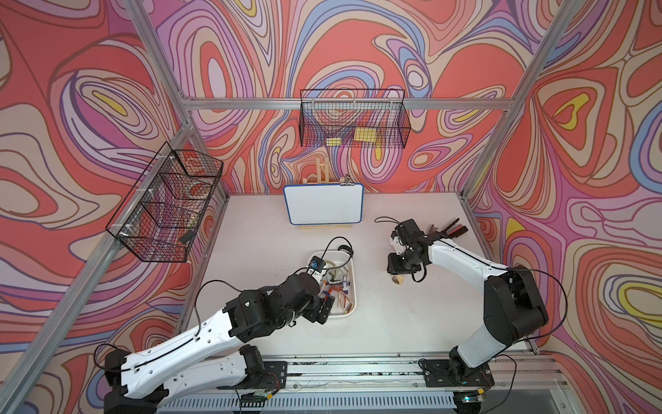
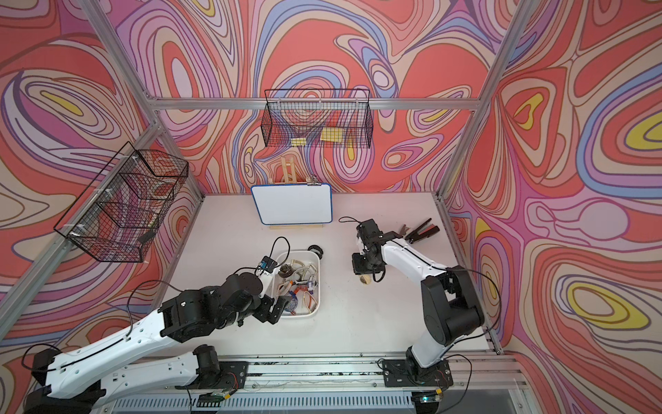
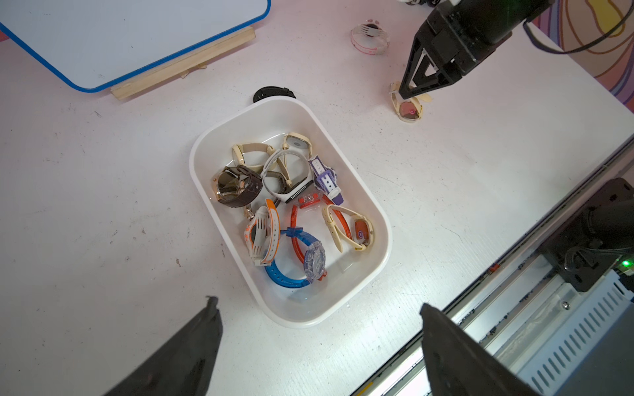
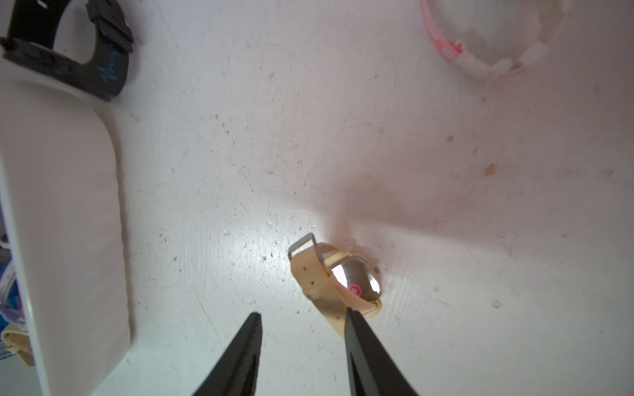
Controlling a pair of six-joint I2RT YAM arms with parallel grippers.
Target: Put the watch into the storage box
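A beige watch [image 4: 320, 283] with a metal buckle and round face lies on the white table, right of the storage box. My right gripper is part open above it. Its right fingertip [image 4: 356, 330] overlaps the lower end of the strap in the right wrist view; whether they touch I cannot tell. The white storage box [image 3: 234, 260] holds several watches, among them a blue one [image 3: 284, 277] and a purple one [image 3: 325, 178]. Above the box's near side, my left gripper is wide open and empty.
A black watch [image 3: 272, 92] lies against the box's far side. Farther back is a pinkish clear-banded watch [image 3: 369, 39]. A whiteboard [image 1: 324, 204] stands behind, and dark tools [image 1: 451, 229] lie at the back right. Table between box and beige watch is bare.
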